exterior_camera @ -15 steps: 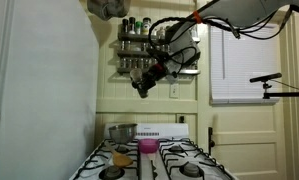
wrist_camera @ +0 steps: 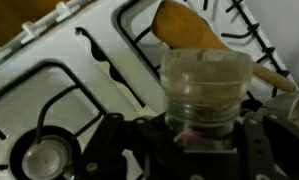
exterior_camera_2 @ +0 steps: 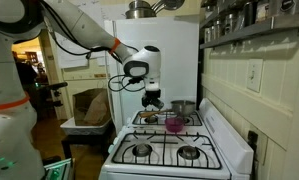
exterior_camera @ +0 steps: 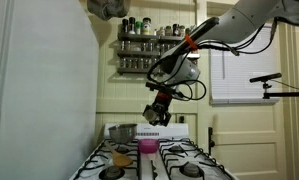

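Note:
A clear jar (wrist_camera: 204, 85) with pale contents fills the middle of the wrist view, and my gripper is shut on it. In the first exterior view the gripper (exterior_camera: 156, 116) hangs above the back part of the stove (exterior_camera: 149, 172), pointing downward. The second exterior view shows the same gripper (exterior_camera_2: 152, 101) over the stove's far side; the jar is too small to make out clearly there. Under the jar in the wrist view lies a wooden spoon (wrist_camera: 189, 28) on the stovetop.
A pink pot or bowl (exterior_camera: 147, 146) stands mid-stove, with a metal pot (exterior_camera: 122, 132) behind it. Black grates (exterior_camera_2: 179, 150) cover the burners. Shelves of jars (exterior_camera: 149, 45) line the wall, and a white refrigerator (exterior_camera: 49, 90) rises at the left.
From up by the shelves, my gripper has come down and slightly to the right, now lower over the stove. It has turned from slanting to pointing more steeply down. The pots have not moved.

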